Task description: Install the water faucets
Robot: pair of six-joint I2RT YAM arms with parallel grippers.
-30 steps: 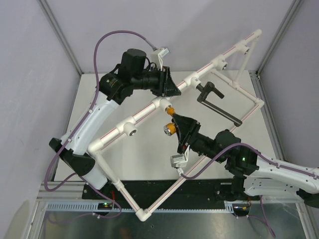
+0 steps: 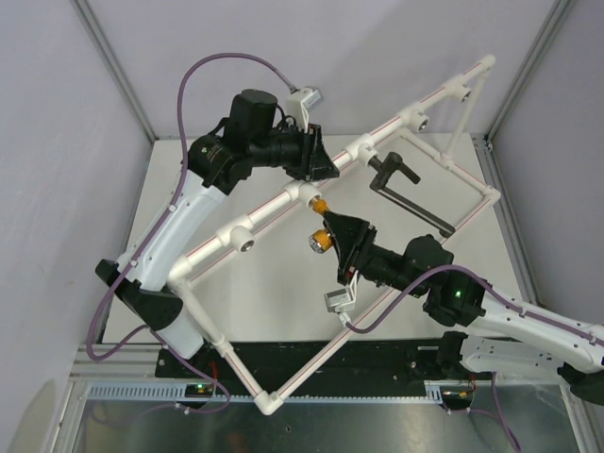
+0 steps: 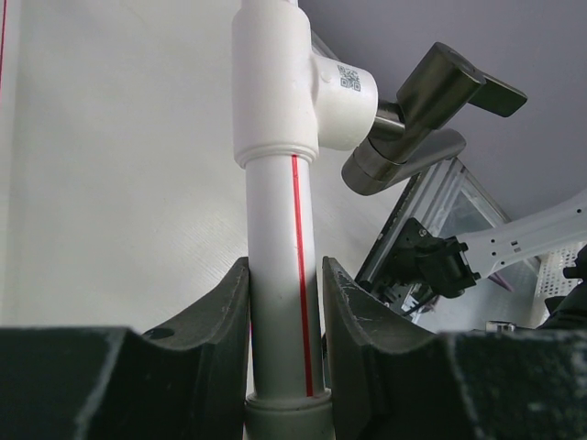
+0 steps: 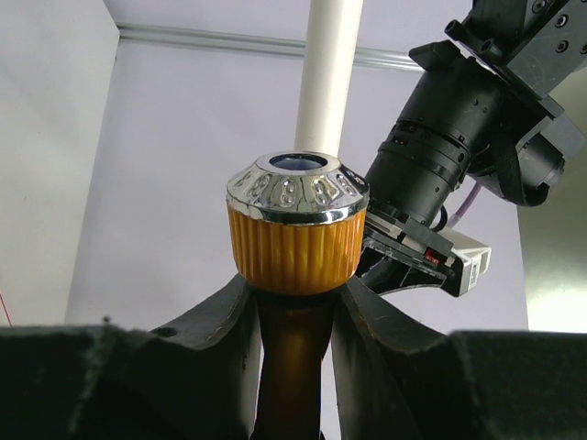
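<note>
My left gripper [image 2: 311, 160] is shut around the upper white pipe [image 3: 280, 220] with its red stripe. Beside it, a dark grey faucet [image 2: 396, 189] hangs from a tee fitting [image 3: 275, 92]. My right gripper [image 2: 344, 231] holds an orange faucet [image 2: 321, 242] with a chrome end [image 4: 298, 192], just below a white socket [image 2: 310, 196] on the upper pipe. In the top view its orange tip meets or nearly meets that socket. In the right wrist view the fingers are closed round the darker orange body beneath the chrome-capped part.
The white pipe frame [image 2: 269, 401] spans the work area, with empty sockets [image 2: 241, 238] along the upper rail at left and right. The board [image 2: 151, 179] behind it is bare. A purple cable loops beside each arm.
Both grippers and arms have shifted very slightly in the top view, the left one upward. The orange faucet stays just below the socket.
</note>
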